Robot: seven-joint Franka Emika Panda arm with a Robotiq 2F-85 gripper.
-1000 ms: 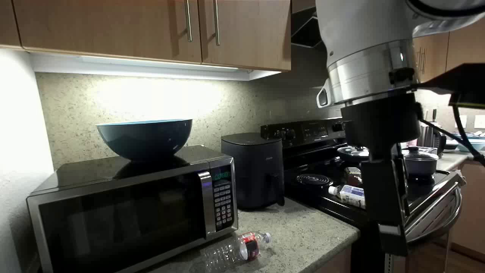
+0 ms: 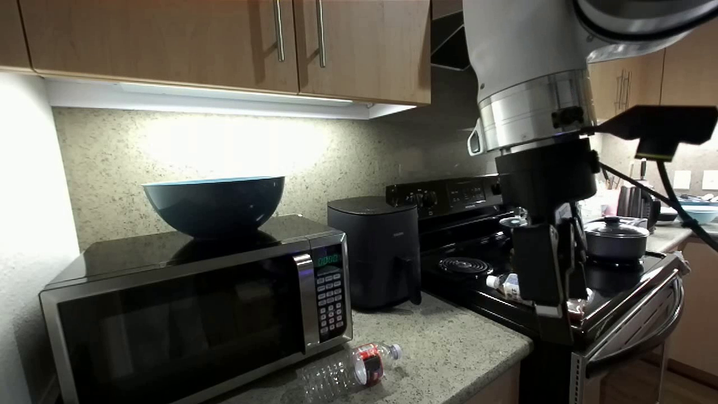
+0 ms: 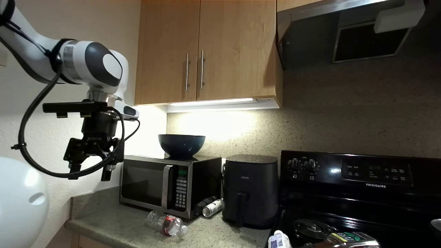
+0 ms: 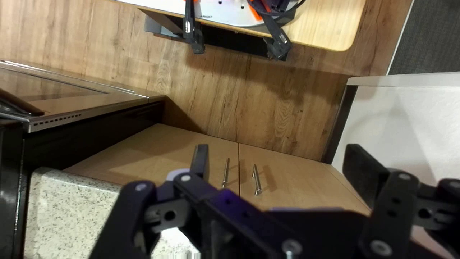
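Observation:
My gripper is open, its two fingers wide apart with only cabinet doors and floor seen between them in the wrist view. In exterior view 2 the gripper hangs in the air left of the microwave (image 3: pixel 155 184), above the counter. A clear plastic bottle with a red label (image 2: pixel 368 363) lies on its side on the counter in front of the microwave, apart from the gripper. On the microwave rests a large dark blue bowl (image 2: pixel 219 205). Another bottle with a white label (image 3: pixel 212 208) lies between the microwave and the black air fryer (image 3: pixel 250 190).
The black stove (image 2: pixel 471 269) adjoins the counter (image 2: pixel 451 336) on the right, with a white-capped bottle (image 2: pixel 506 285) lying on it and a lidded pot (image 2: pixel 616 241) farther along. Wooden cabinets (image 3: pixel 211 53) hang overhead. The counter's front edge before the air fryer is clear.
In exterior view 1 the arm and gripper have shifted left and slightly up, now covering more of the bottle lying on the stove. The bowl, microwave and red-labelled bottle have stayed put.

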